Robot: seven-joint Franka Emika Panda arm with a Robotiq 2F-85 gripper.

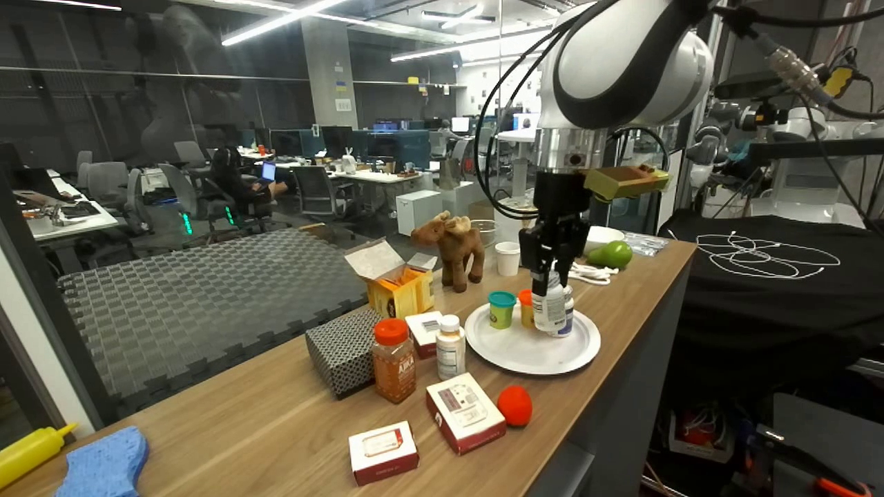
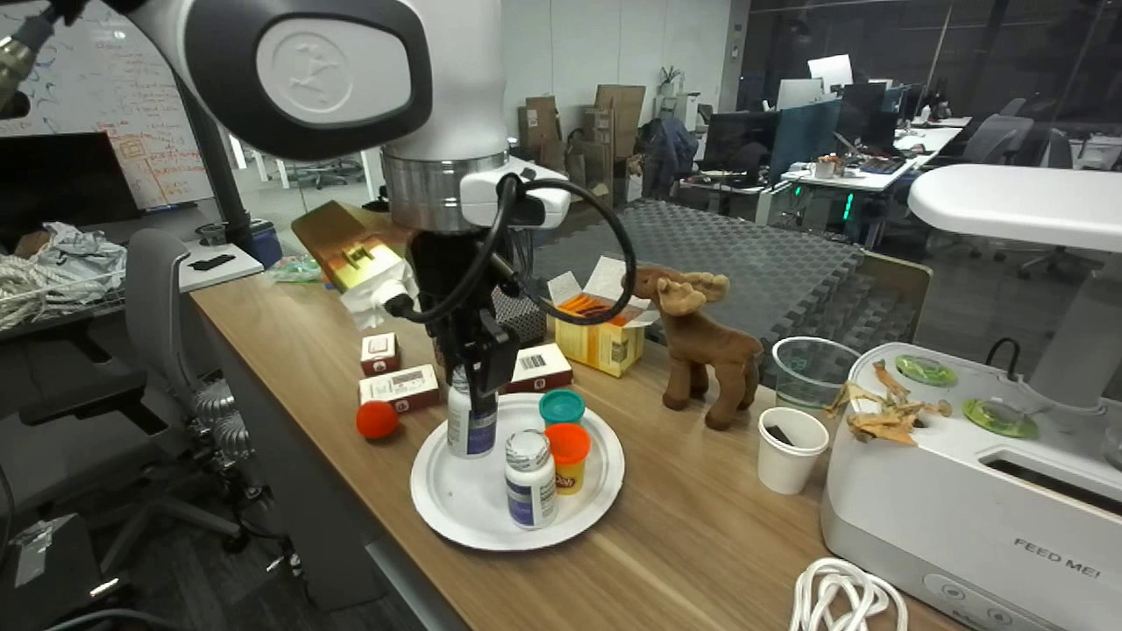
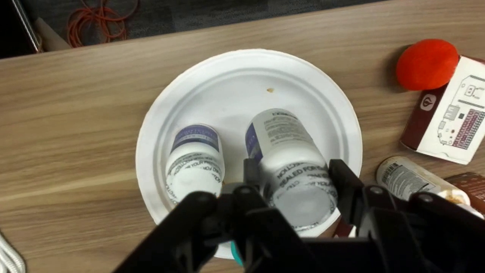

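My gripper is shut on a white pill bottle [image 3: 286, 136] with a purple band, holding it near its sealed cap. The bottle [image 2: 470, 431] is close to upright, low over the white plate [image 2: 452, 510]; whether its base touches the plate I cannot tell. A second white bottle [image 2: 530, 489] stands on the same plate, apart from the held one. Two small tubs share the plate too: one with a teal lid [image 1: 501, 305] and one with an orange lid [image 2: 568, 447], the latter partly behind the held bottle in exterior view 1.
Left of the plate in exterior view 1 stand another white bottle [image 1: 449, 348] and a spice jar [image 1: 393, 364]. A red ball [image 1: 515, 406] and small boxes [image 1: 465, 414] lie nearby. Behind are a toy moose [image 1: 456, 252] and a paper cup [image 2: 791, 452]. The plate's front part is bare.
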